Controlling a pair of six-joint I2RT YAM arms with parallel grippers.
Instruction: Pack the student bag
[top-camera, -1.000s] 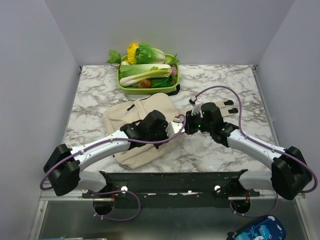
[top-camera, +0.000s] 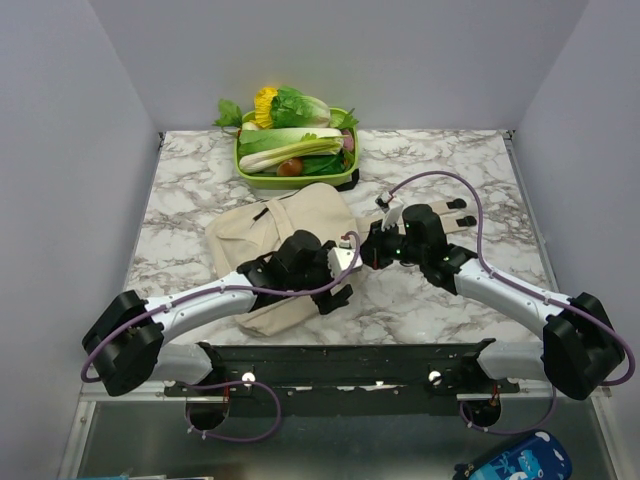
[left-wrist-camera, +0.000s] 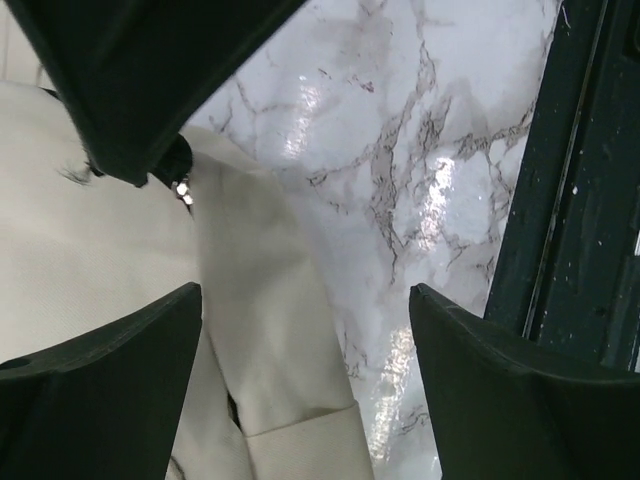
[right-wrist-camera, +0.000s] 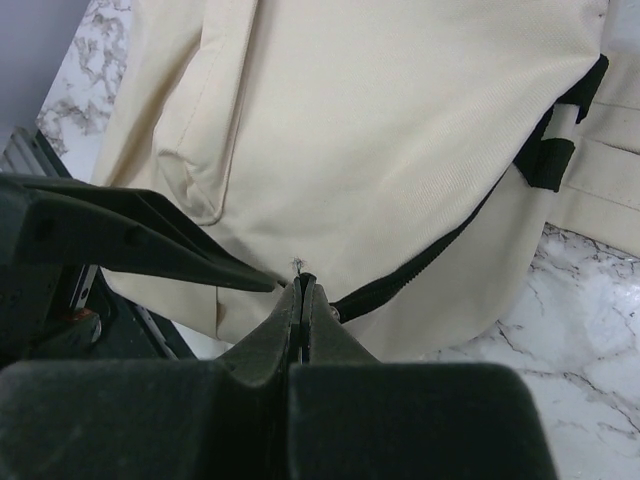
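The cream student bag (top-camera: 240, 230) lies flattened on the marble table, with a black zip along it. My left gripper (top-camera: 330, 290) is over its lower right part, fingers spread wide; in the left wrist view, nothing is between them above a folded cream edge (left-wrist-camera: 265, 300). My right gripper (top-camera: 375, 250) is at the bag's right side; in the right wrist view its tips are shut at the zip (right-wrist-camera: 385, 285), beside a small metal pull. Whether they hold the pull is hard to tell.
A green basket of vegetables (top-camera: 295, 175) stands at the back. Cream straps (top-camera: 440, 225) with black ends lie to the right. A blue printed item (top-camera: 520, 460) is below the front edge. Bare marble surrounds the bag.
My left gripper has moved slightly down toward the table's front edge and opened wider. The right gripper has barely moved.
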